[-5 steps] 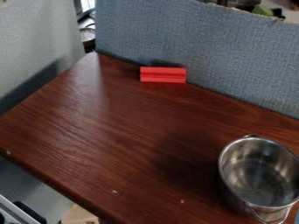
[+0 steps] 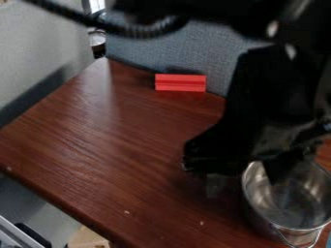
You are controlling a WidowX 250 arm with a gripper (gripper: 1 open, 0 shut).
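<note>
A black gripper has come down over the right side of the wooden desk, above the left rim of a steel pot. Its lower end is dark and blurred against the desk, so the fingers are hard to make out. The pot is upright at the front right, partly hidden by the arm. A red block lies at the back of the desk, against the grey-blue partition.
The wooden desk is clear across its left and middle. A fabric partition runs along the back, and a pale panel stands at the left.
The black arm and gripper have entered the view from the top right and now cover part of the pot and partition. The pot and red block have not visibly moved.
</note>
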